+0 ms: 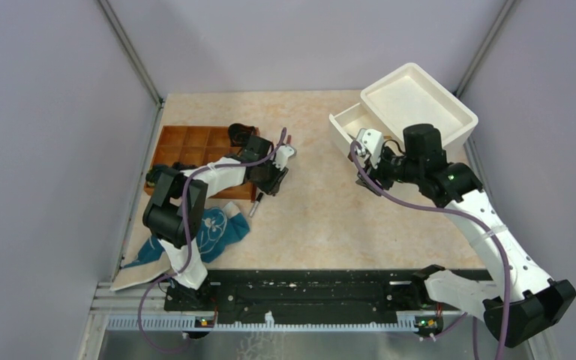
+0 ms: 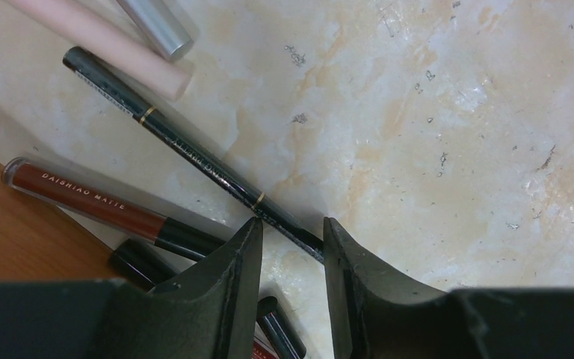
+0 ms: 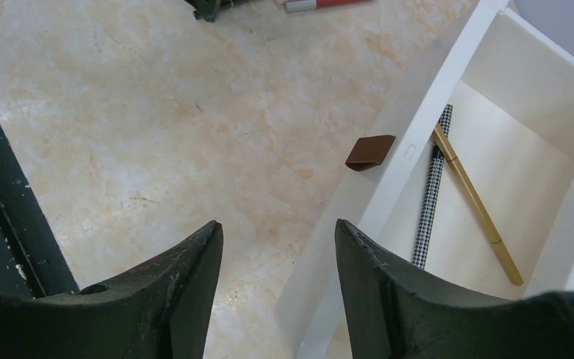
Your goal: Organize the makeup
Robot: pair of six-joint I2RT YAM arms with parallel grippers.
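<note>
My left gripper is low over the table, fingers a little apart around the lower end of a black gold-banded pencil (image 2: 194,153); whether it touches is unclear. Beside it lie a brown lip gloss (image 2: 97,202), a pink tube (image 2: 112,41), a silver tube (image 2: 153,22) and dark capped tubes (image 2: 284,333). My right gripper stands open beside the white drawer box (image 3: 516,134), which holds a checked pencil (image 3: 427,213) and a gold one (image 3: 478,209).
A wooden compartment organizer (image 1: 187,136) lies at the left, a blue cloth (image 1: 221,236) in front of it. A white lid (image 1: 420,97) is at back right. The centre of the table is clear.
</note>
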